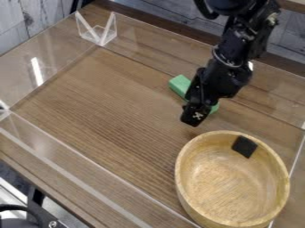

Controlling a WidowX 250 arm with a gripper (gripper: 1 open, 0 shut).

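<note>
My gripper [198,109] is low over the wooden table, open, its black fingers around the lower end of a green block [181,85]. The block's upper-left part shows beside the gripper; the rest is partly hidden behind it.
A large tan bowl [209,191] with a black patch just inside its back rim fills the lower right. A clear V-shaped plastic piece [98,27] stands at the back left. The left and middle of the table [95,116] are clear.
</note>
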